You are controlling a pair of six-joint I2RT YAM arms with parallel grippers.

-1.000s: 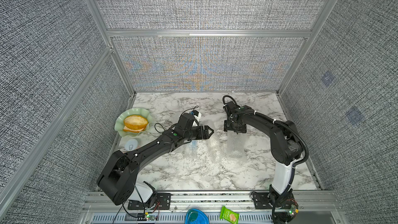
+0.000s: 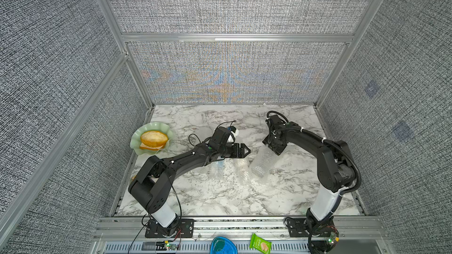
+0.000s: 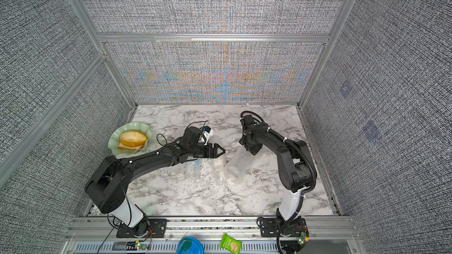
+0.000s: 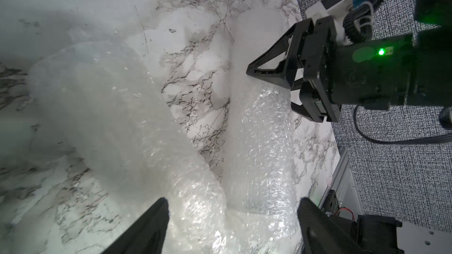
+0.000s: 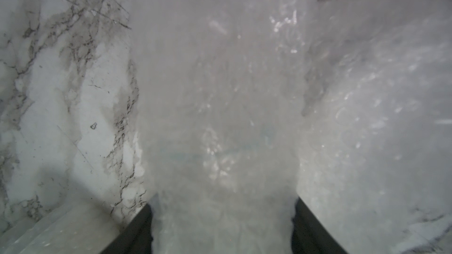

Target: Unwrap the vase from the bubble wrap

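Note:
The wrapped bundle (image 2: 265,160) looks like a clear, cloudy cylinder of bubble wrap, lying slanted near the table's middle. My right gripper is shut on its far end, one finger at each side. A faint bluish line shows through the wrap there; the vase itself cannot be made out. To the bundle's left in the left wrist view spreads a loose flap of bubble wrap (image 4: 136,122). Over the flap's near part, my left gripper stands open with its fingers apart; in the top left view, its tip (image 2: 246,151) is left of the bundle.
A pale green scalloped bowl (image 2: 136,140) with an orange-yellow item (image 2: 154,138) stands at the table's left. Outside the front rail are a blue container (image 2: 223,246) and a green packet (image 2: 260,243). The table's front right is clear.
My right gripper has turned and shifted right, and the bundle now slants with its near end further left. The left arm has moved slightly right, its elbow now hiding a round white-topped item.

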